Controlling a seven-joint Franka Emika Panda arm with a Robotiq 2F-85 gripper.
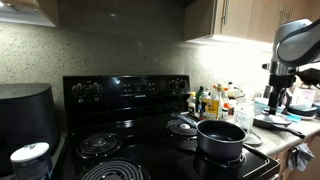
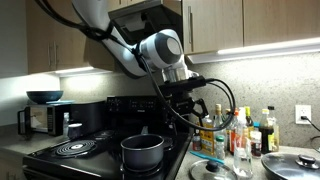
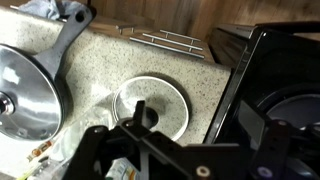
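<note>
My gripper is open above the counter, its two dark fingers wide apart with nothing between them. Below it in the wrist view, a round clear lid with a dark knob lies flat on the counter, partly covered by one finger. A dark pot stands on the stove's front right burner, its handle pointing to the back left; exterior view 2 shows the same pot. In exterior view 1, the gripper hangs at the right, beyond the stove.
A pan with a long handle is on the counter beside the lid. Several bottles crowd the wall side. The stove borders the counter; a white canister stands at its far side. Cabinets hang overhead.
</note>
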